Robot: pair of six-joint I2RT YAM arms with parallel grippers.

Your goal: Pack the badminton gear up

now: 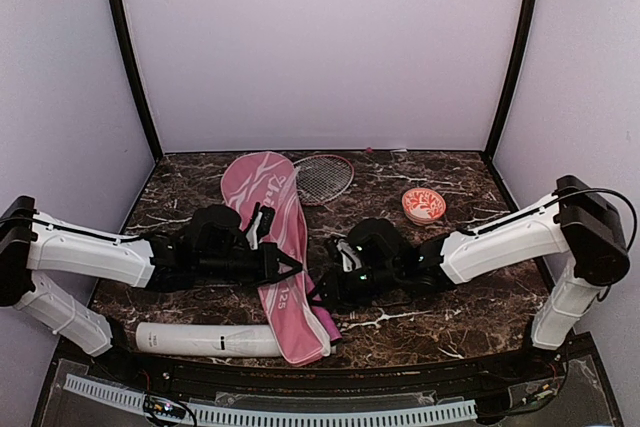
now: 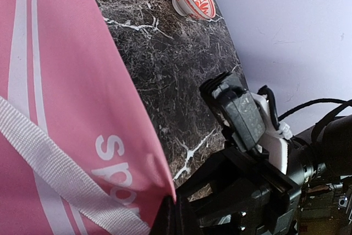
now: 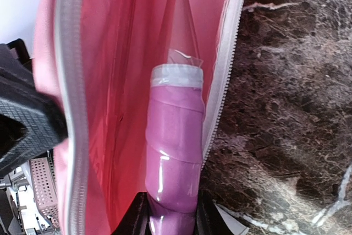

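Note:
The pink racket bag lies lengthwise left of centre, its zipped side parted towards the right. My left gripper is shut on the bag's edge; in the left wrist view the pink cloth runs down to its fingertips. A purple racket handle is clamped in my right gripper, which is shut around the grip. The handle's shaft runs into the open bag, between the zipper edges. The racket's head is hidden by the bag. Another racket, red-framed, lies on the table just right of the bag's top end.
A white tube lies along the front edge, partly under the bag's lower end. The red-patterned bowl stands at the back right. Free tabletop lies to the right of my right gripper.

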